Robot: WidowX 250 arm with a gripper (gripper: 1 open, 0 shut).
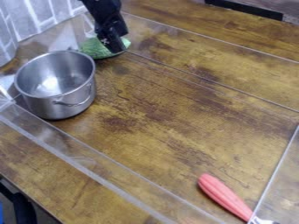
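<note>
My black gripper (110, 40) reaches down at the top left of the camera view onto a green, bumpy toy vegetable, just behind a steel pot (56, 84). The toy vegetable lies on the wooden surface and is partly hidden by the gripper. Whether the fingers are open or shut on it is too dark and small to tell.
A red-handled utensil (225, 194) lies at the bottom right. A crumpled pale backdrop stands along the left edge. The middle of the wooden table (187, 105) is clear.
</note>
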